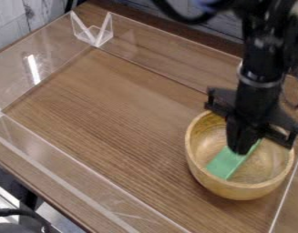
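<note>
The black gripper (242,127) hangs over a tan bowl (241,189) at the right of the camera view, its dark fingers pointing down above the bowl's rear part. A green oblong object (225,166) lies in the bowl, partly under the gripper. The fingers look shut, with nothing clearly visible between them, though they are somewhat blurred.
A wooden tabletop (97,127) fills the left and middle, largely clear. A clear plastic V-shaped holder (93,30) stands at the back left. Dark cables lie at the lower left corner.
</note>
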